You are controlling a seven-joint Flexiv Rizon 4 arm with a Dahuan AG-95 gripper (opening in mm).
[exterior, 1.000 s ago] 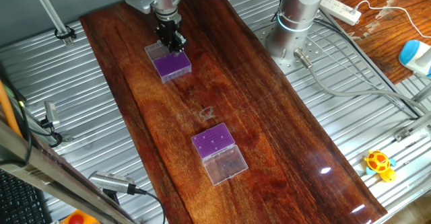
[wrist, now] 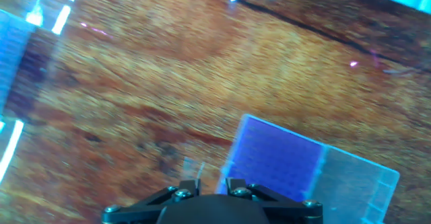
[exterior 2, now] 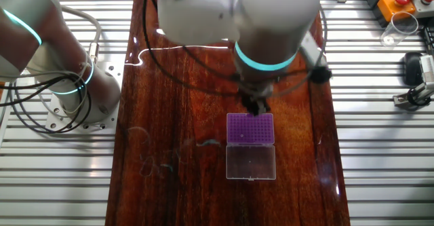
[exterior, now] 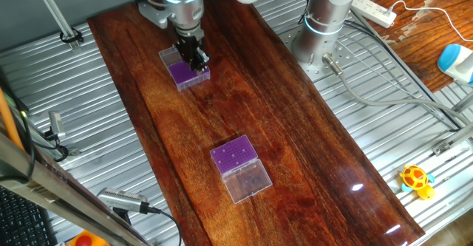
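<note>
Two clear boxes with purple perforated inserts lie open on the dark wooden board. My gripper [exterior: 196, 63] is over the purple part of the far box [exterior: 194, 83] in exterior view 1. The near box [exterior: 233, 154] stands clear of it. In exterior view 2, the gripper's dark tip [exterior 2: 255, 108] overlaps the back edge of one purple insert [exterior 2: 249, 129]. The wrist view is blurred: the gripper has its two short fingertips apart, with nothing distinct between them. A purple box [wrist: 279, 158] lies ahead and right. A faint clear shape shows by the left finger.
The wooden board [exterior: 295, 165] is bare between and around the boxes. Metal slats flank it. The arm's base [exterior: 314, 50] stands on the right, and a small camera [exterior: 124, 200] with a cable is at the lower left.
The gripper has shifted slightly right and down in exterior view 1, over the far box's purple part. A pale mark on the wood has faded. Both boxes look unmoved.
</note>
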